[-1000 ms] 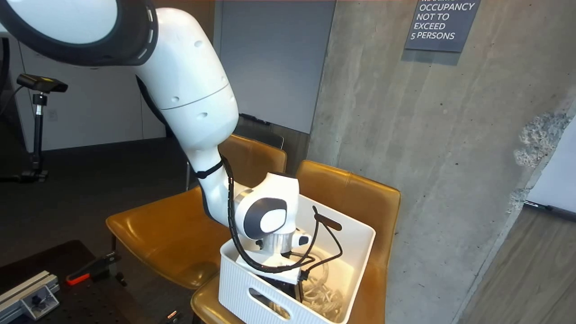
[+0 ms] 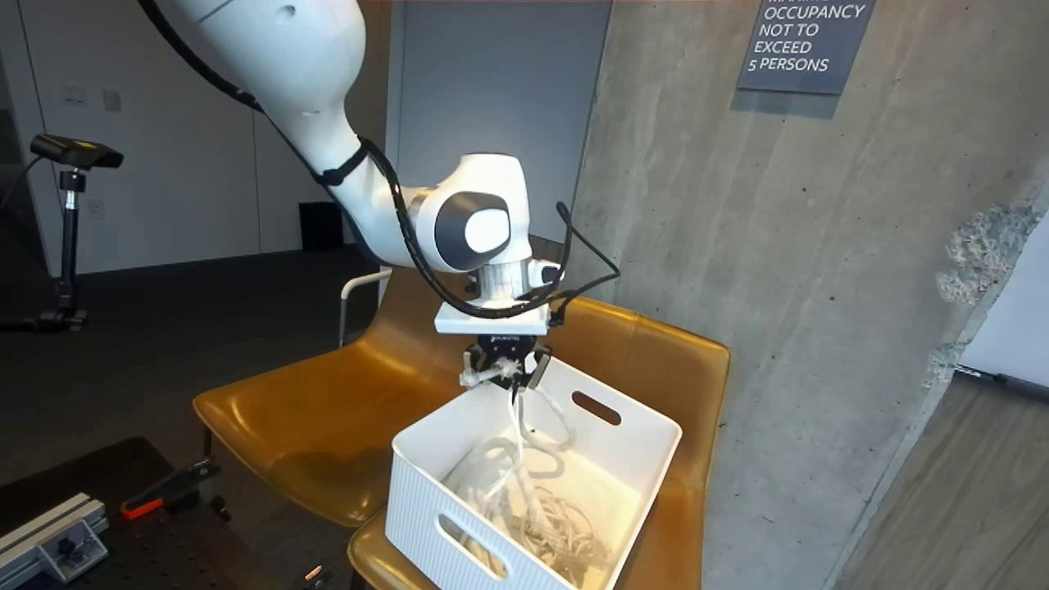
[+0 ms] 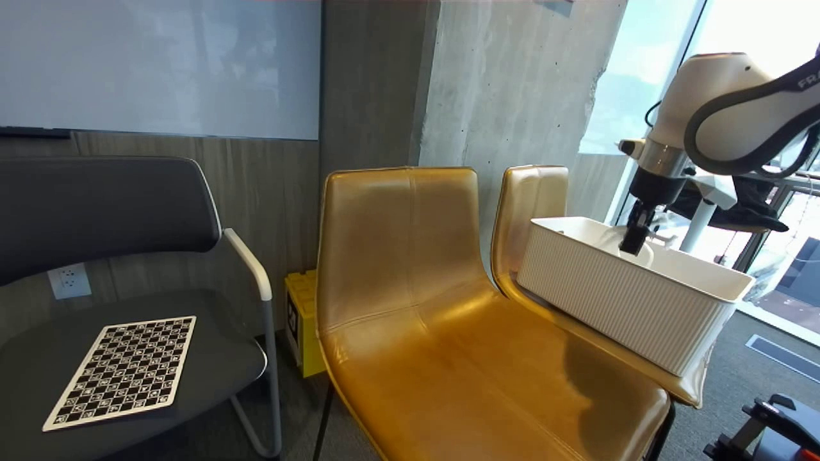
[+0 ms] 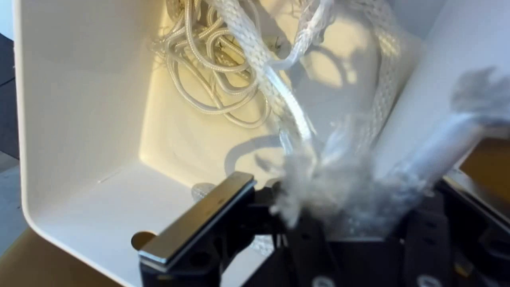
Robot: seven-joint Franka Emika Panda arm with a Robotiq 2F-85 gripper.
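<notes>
A white ribbed bin [image 2: 654, 447] stands on a tan chair. My gripper [image 2: 515, 395] points down at the height of its rim, shut on white rope. From the fingers the rope [image 2: 518, 437] trails down into the bin, and a frayed end sticks out to one side of the fingers. In the wrist view the braided white rope [image 4: 246, 45] runs up to a blurred, fluffy bunch over the fingers, which hides the fingertips. Thinner cream cord [image 4: 210, 109] lies in loops on the bin floor. The bin [image 3: 607, 288] hides much of the rope in the second exterior view.
Another tan chair [image 3: 461, 361] stands beside the bin's chair, its seat bare. A concrete wall [image 2: 816, 295] rises behind. A grey chair [image 3: 219, 369] with a checkered board [image 3: 127, 372] is farther off. Tools lie on a dark table [image 2: 147, 531] at the lower left.
My arm has risen from deep inside the bin to about rim height, and white rope now hangs from the gripper. The bin has shifted slightly to the left in the first exterior view.
</notes>
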